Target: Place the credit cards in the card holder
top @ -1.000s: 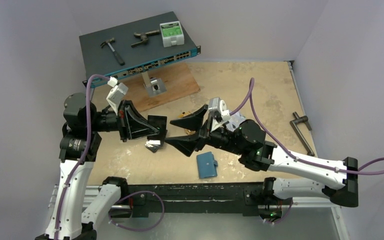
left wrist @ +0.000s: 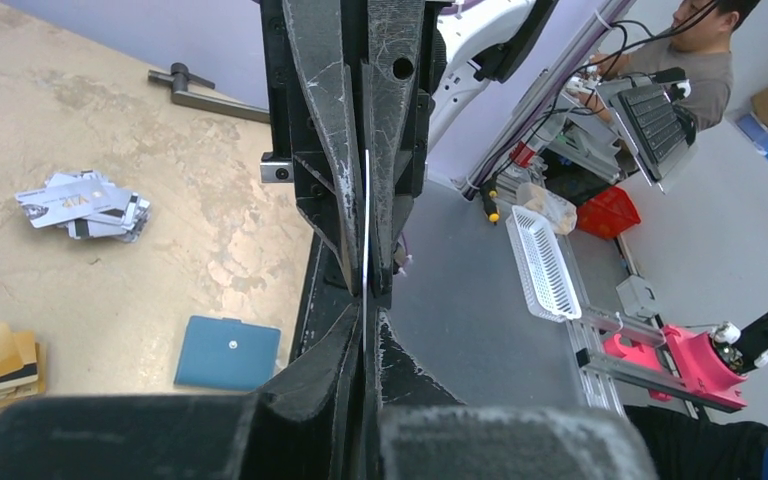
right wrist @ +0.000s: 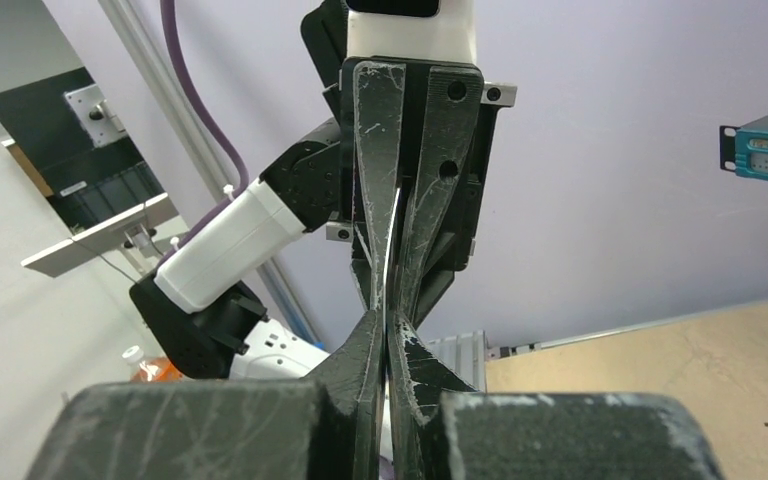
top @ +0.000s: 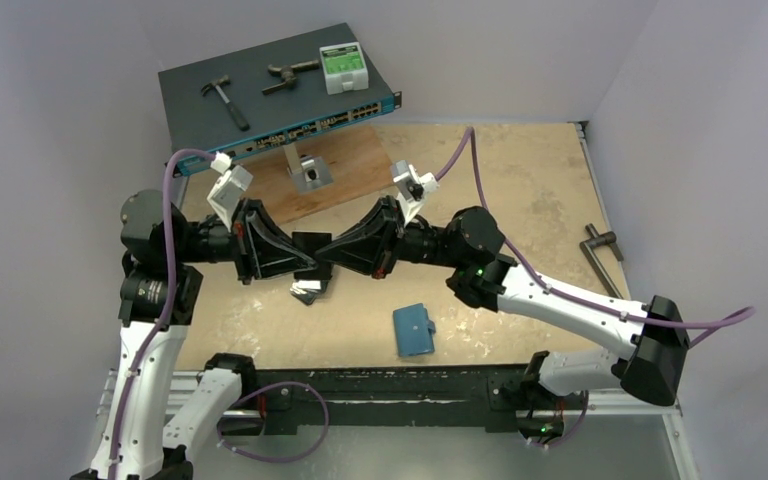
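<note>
A thin black card (top: 312,242) hangs upright above the table between my two grippers, its broad face visible from above. My left gripper (top: 311,265) is shut on its left side, and my right gripper (top: 324,255) is shut on its right side. Seen edge-on, the card (left wrist: 366,215) is a pale line in the left wrist view, and the card looks much the same in the right. The blue card holder (top: 414,330) lies closed near the table's front edge. Black cards (top: 307,291), white cards (left wrist: 85,207) and gold cards (left wrist: 0,365) rest in piles.
A dark rack unit (top: 270,85) at the back left bears two hammers and a green-labelled box (top: 344,68). Under it lies a wooden board (top: 360,165). A metal handle (top: 603,255) rests at the right edge, with bare table between it and my right arm.
My right gripper has moved left to the card and gone from open to shut on its right side. The left arm, with the card, has stayed almost still.
</note>
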